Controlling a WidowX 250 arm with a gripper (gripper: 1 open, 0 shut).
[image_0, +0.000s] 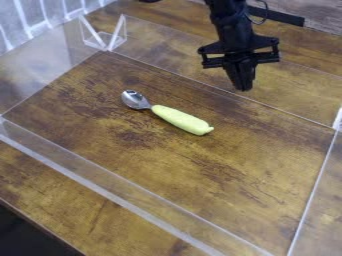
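A spoon (135, 100) with a silver bowl lies on the wooden surface inside a clear-walled enclosure, left of centre. Beside it, touching or nearly touching the spoon's end, is a long pale yellow-green piece (182, 119), which looks like its handle. My black gripper (243, 84) hangs at the upper right, above and to the right of the spoon, apart from it. Its fingertips are close together and look shut, with nothing visible between them.
Clear plastic walls (120, 180) border the wooden workspace on all sides. A white triangular bracket (104, 35) stands at the back left corner. The right and front parts of the wooden floor are clear.
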